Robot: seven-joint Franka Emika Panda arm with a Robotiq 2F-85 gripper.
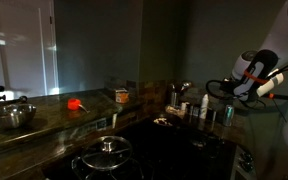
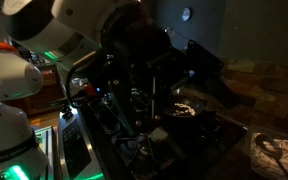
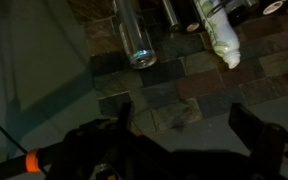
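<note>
My gripper stands open in the wrist view, its two dark fingers wide apart and only the tiled wall and a dim grey surface showing between them. Beyond it are a metallic cylinder [image 3: 134, 38] and a white bottle [image 3: 222, 35], neither touched by the fingers. From the first exterior view, the gripper [image 1: 222, 88] hangs at the right, above the counter and over a can [image 1: 228, 116]; the white bottle [image 1: 204, 105] stands a little to the left. The second exterior view has the dark hand large and close, its fingers hard to make out.
A lidded pan [image 1: 106, 153] sits on the stove. On the left counter are a metal bowl [image 1: 12, 115], a red object [image 1: 75, 103] and an orange-and-white tub [image 1: 122, 95]. A clear container [image 2: 274, 155] with a spoon lies at the right in the second exterior view.
</note>
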